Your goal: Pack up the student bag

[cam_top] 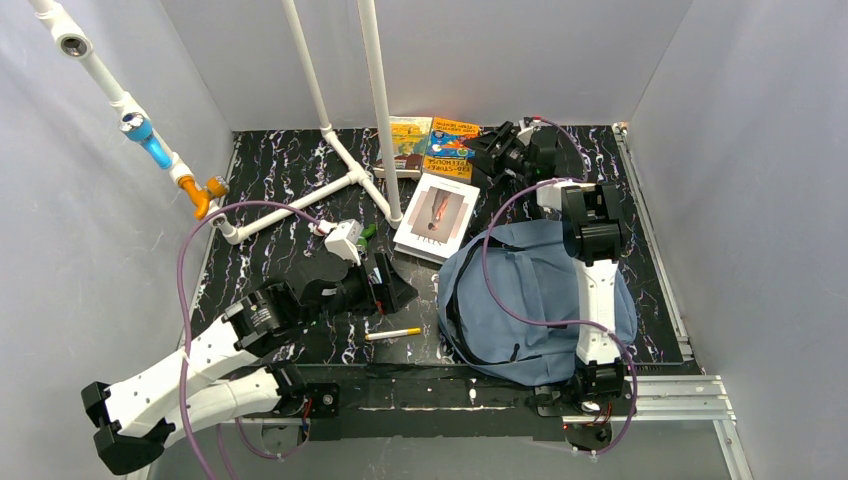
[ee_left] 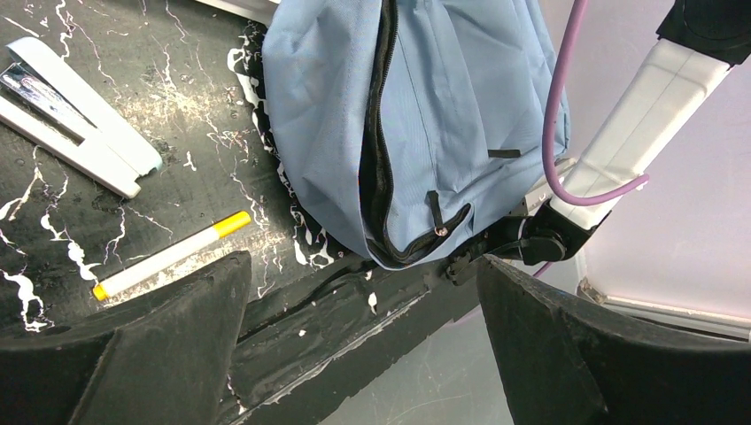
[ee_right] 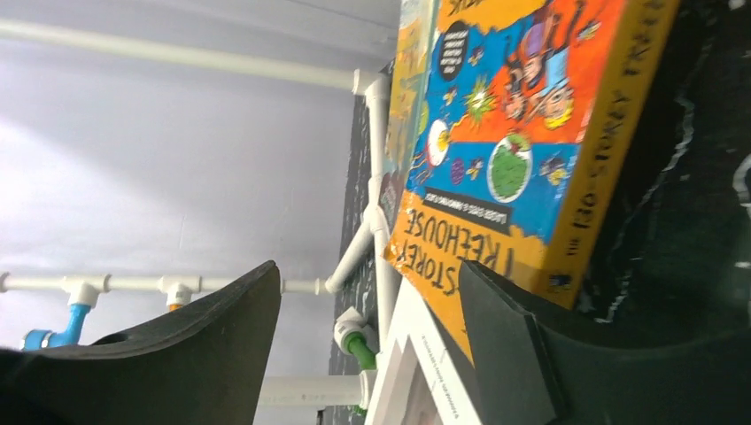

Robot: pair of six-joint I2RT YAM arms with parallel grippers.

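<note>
The blue bag [cam_top: 530, 300] lies flat at the front right, its black zipper [ee_left: 379, 133] curving along one side. At the back, an orange treehouse book [cam_top: 451, 148] rests beside a yellow book [cam_top: 408, 142]. A thick white book [cam_top: 436, 216] sits just in front of them. My right gripper [cam_top: 487, 152] is open at the orange book's right edge, and nothing shows between its fingers. Left of the bag, my left gripper [cam_top: 392, 287] hangs open and empty. Below it are a white-and-yellow marker [ee_left: 173, 255] and a white stapler [ee_left: 84, 115], which the top view hides.
A white pipe frame [cam_top: 283, 213] stands at the left, with one upright [cam_top: 381, 110] rising close to the books. The right arm's purple hose [cam_top: 510, 309] loops over the bag. Bare black table shows right of the orange book in the right wrist view.
</note>
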